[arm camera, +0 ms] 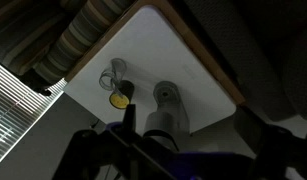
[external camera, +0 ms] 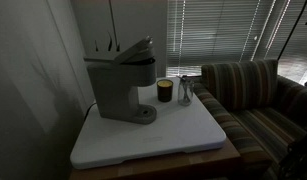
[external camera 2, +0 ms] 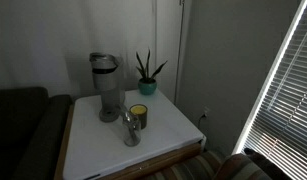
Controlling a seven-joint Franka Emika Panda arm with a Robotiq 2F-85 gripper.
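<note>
A grey coffee machine (external camera: 123, 92) stands on the white tabletop (external camera: 103, 153), its top lid tilted up in exterior view 1. Beside it are a dark mug with a yellow interior (external camera 2: 140, 114) and a clear, glass-like vessel (external camera 2: 130, 130), both upright. From above, the wrist view has the machine (arm camera: 163, 118) below centre, with the mug (arm camera: 119, 100) and the vessel (arm camera: 112, 75) to its left. My gripper is open, its dark fingers wide apart at the lower left and lower right. Nothing visible is held, and the gripper seems to hover above the table.
A striped sofa (external camera: 238, 88) borders the table on one side; a dark sofa (external camera 2: 25, 125) is on another. A potted plant (external camera 2: 147, 78) stands at the back corner. Window blinds (external camera: 218, 35) hang behind. The tabletop's front part is clear.
</note>
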